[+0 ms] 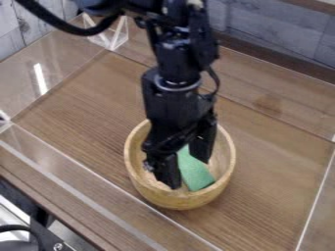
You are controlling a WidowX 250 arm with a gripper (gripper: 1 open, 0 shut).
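Observation:
My black gripper [181, 155] hangs over the wooden bowl [183, 199], its fingers reaching down into it and open. A green block [197, 172] lies in the bowl, partly hidden behind the gripper. Whether the fingertips touch the block is hard to tell.
The wooden table [275, 186] has free room to the right and left of the bowl. A clear plastic object [112, 29] stands at the back left. A dark cable [26, 235] lies at the lower left edge.

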